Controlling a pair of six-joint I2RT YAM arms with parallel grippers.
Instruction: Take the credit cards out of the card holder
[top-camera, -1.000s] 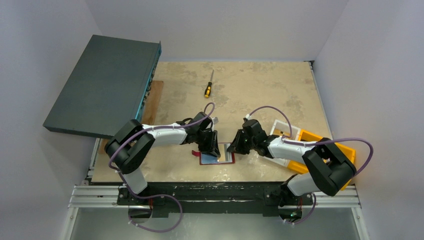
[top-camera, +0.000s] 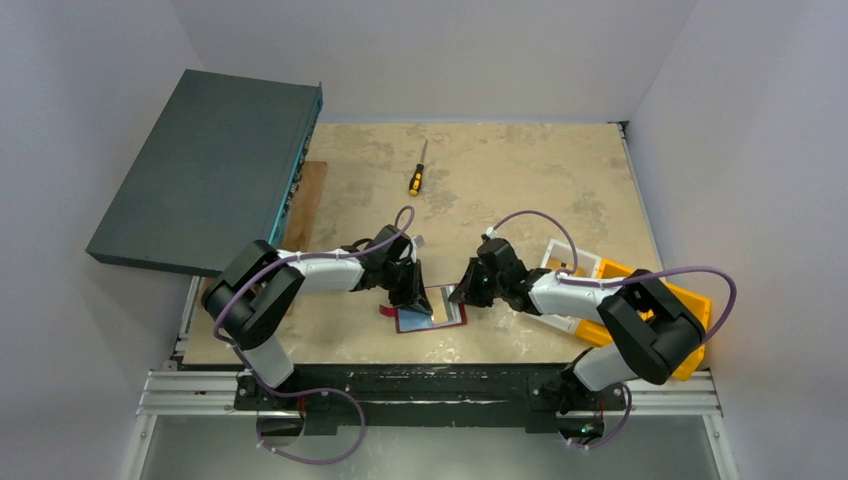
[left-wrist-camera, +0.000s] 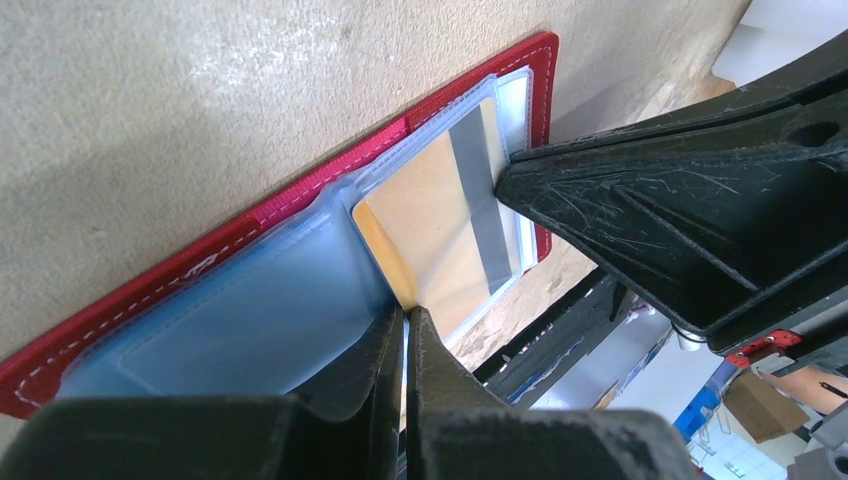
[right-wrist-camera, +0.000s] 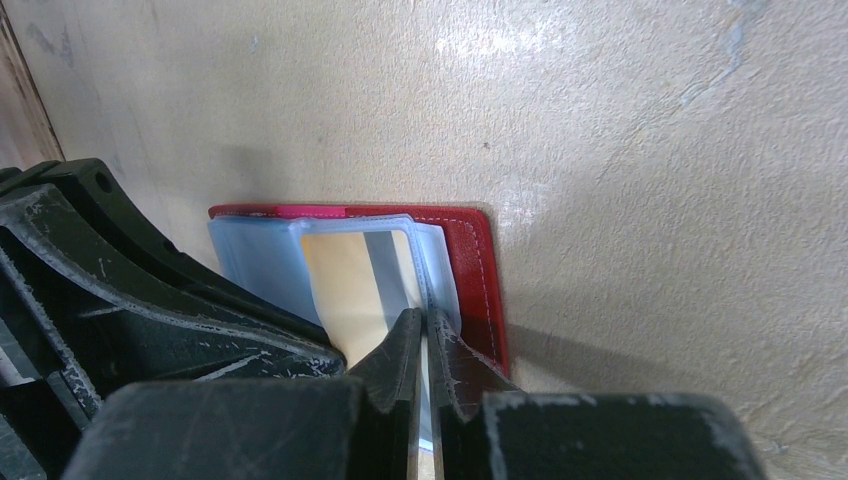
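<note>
The card holder (top-camera: 432, 329), dark red with bluish clear sleeves, lies open on the table between both grippers. A cream card with a grey stripe (left-wrist-camera: 440, 210) sits in a clear sleeve, its inner edge bent up. At that edge my left gripper is shut, the card's edge running in between its fingertips. My right gripper has its fingers shut on the outer rim of the clear sleeve (right-wrist-camera: 418, 262), at the holder's right end. The lower part of the card is hidden behind the fingers in both wrist views.
A screwdriver (top-camera: 417, 175) lies far back on the table. On the right stand a white tray (top-camera: 556, 250) and a yellow bin (top-camera: 690, 300). A dark panel (top-camera: 210, 170) covers the left side. The back of the table is mostly free.
My left gripper has shifted left, and the card's inner edge has come left with it. The holder and my right gripper have slid slightly left too.
</note>
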